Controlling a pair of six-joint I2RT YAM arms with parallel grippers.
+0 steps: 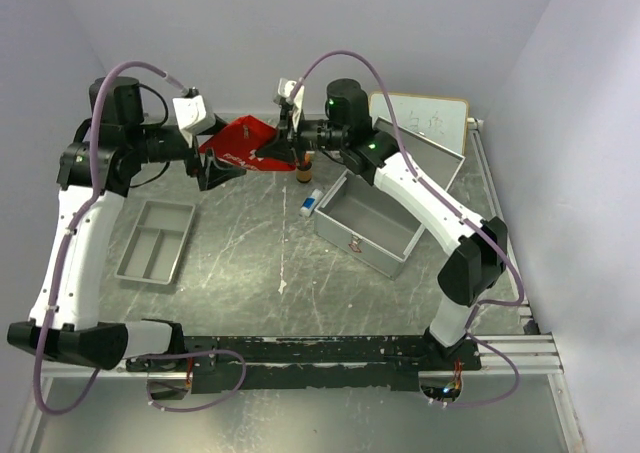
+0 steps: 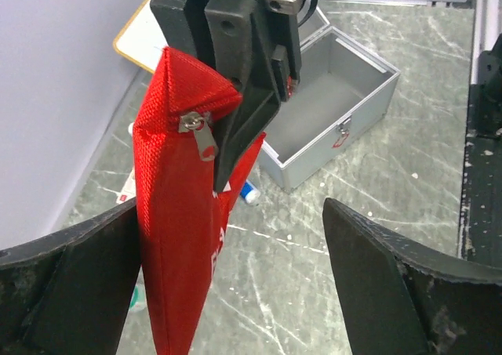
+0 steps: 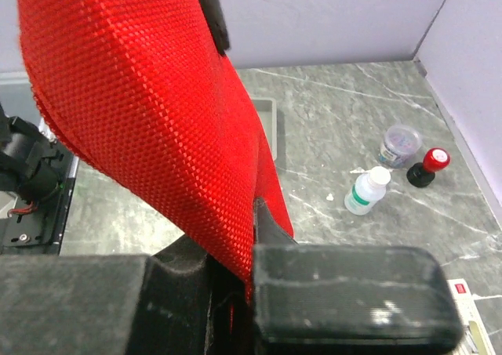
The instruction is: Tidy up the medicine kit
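A red fabric first-aid pouch (image 1: pixel 240 143) hangs in the air between the two arms, its zipper pull showing in the left wrist view. My right gripper (image 1: pixel 272 148) is shut on one end of the pouch; close up, the red cloth (image 3: pixel 169 112) runs down between its fingers. At the pouch's other end my left gripper (image 1: pixel 214 157) stands open, its fingers (image 2: pixel 392 284) wide apart, with the red cloth (image 2: pixel 176 214) beside the left-hand one. An open grey metal box (image 1: pixel 372 213) sits on the table at the right, empty where its inside shows.
A grey divided tray (image 1: pixel 157 241) lies at the left. Behind the arms stand a white bottle (image 3: pixel 367 190), a clear tub (image 3: pixel 399 146) and a red-capped dark bottle (image 3: pixel 428 167). A small blue-and-white item (image 1: pixel 311 202) lies beside the box. A whiteboard (image 1: pixel 420 119) leans at the back. The table's middle front is clear.
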